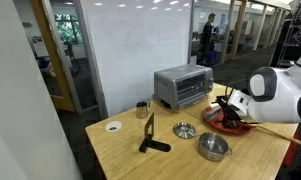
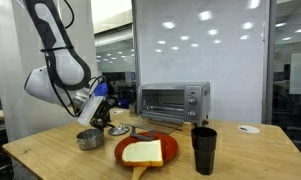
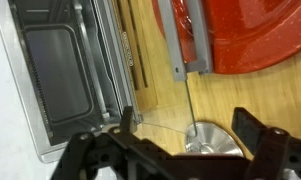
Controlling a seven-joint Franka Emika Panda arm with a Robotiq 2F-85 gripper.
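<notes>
My gripper stands open above the table, its two dark fingers (image 3: pixel 120 153) wide apart at the bottom of the wrist view. Between and beyond them lies a small round metal lid (image 3: pixel 212 141), resting on the wooden table. A red plate (image 3: pixel 255 40) fills the upper right of that view. A flat grey metal piece (image 3: pixel 175 45) reaches over the plate's edge. In the second exterior view, a slice of bread (image 2: pixel 143 153) rests on the red plate (image 2: pixel 170 147). The gripper appears empty; its tips are small in both exterior views.
A silver toaster oven (image 2: pixel 173 102) stands at the back of the table. A metal pot (image 1: pixel 213 147) sits near the front, a black cup (image 2: pixel 204 150) by the plate, and a black stand (image 1: pixel 150 136) to the left. Open table (image 1: pixel 130 155) lies around the stand.
</notes>
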